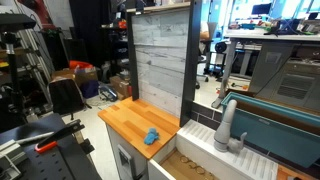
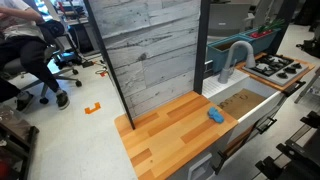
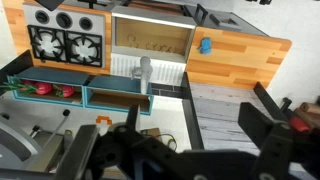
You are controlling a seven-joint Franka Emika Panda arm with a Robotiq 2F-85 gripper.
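Note:
A small blue item, perhaps a crumpled cloth (image 1: pixel 151 135), lies on the wooden counter (image 2: pixel 160 138), near its edge on the sink side. In the wrist view the same blue item (image 3: pixel 205 46) is toward the upper right, well away from the fingers. My gripper stands open along the bottom of that view, its two dark fingers wide apart with nothing between them. Neither exterior view shows the fingertips; only dark arm parts appear at their edges.
An open drawer (image 3: pixel 150 36) with a few small items juts out beside the counter. A grey faucet (image 2: pixel 234 62) rises behind it, with a stove (image 2: pixel 277 68) farther along. A tall plank wall (image 1: pixel 160 60) backs the counter. Much of the counter's wood is bare.

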